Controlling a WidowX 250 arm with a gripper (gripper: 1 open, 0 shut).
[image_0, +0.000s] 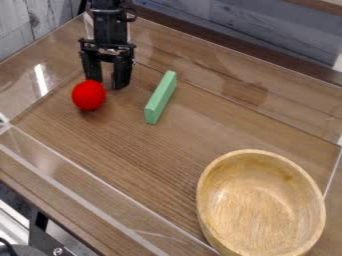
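My black gripper stands open at the top left of the table, its fingers down just behind a red ball. A green bar lies to the right of the gripper, apart from it. Whether anything small lies between the fingers is hard to tell.
A large wooden bowl sits at the bottom right. The wooden table is clear in the middle and at the upper right. A grey wall stands along the top left edge.
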